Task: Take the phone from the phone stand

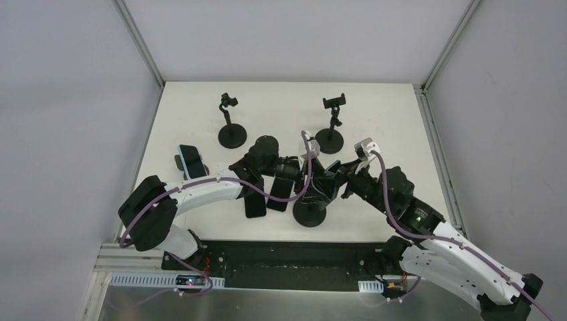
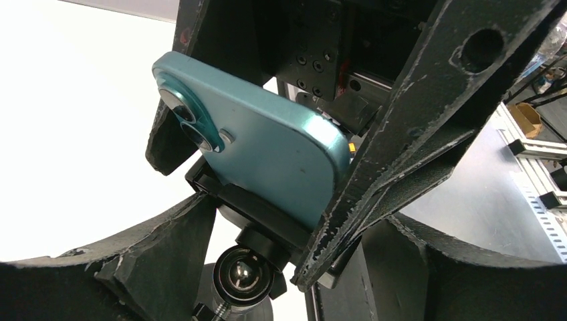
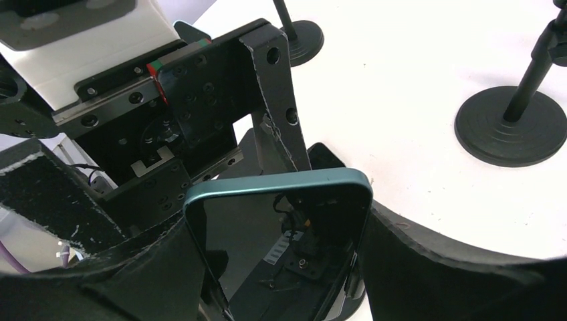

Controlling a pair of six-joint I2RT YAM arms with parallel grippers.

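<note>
A teal phone [image 2: 267,144] rests in the dark clamp [image 2: 261,214] of a phone stand. The stand's round base [image 1: 309,215] shows under the grippers near the table's front edge. My right gripper is shut on the phone's side edges, with the dark screen [image 3: 274,247] facing its camera. My left gripper is part open, its fingers on either side of the clamp, below the phone. Contact between these fingers and the clamp is hard to judge. From above, the arms hide most of the phone and clamp.
Two empty stands [image 1: 232,136] [image 1: 329,140] occupy the back of the table. Another phone [image 1: 192,162] leans on a stand at the left. Dark phones [image 1: 255,205] [image 1: 279,194] lie flat beneath the left arm. Free table lies at the right.
</note>
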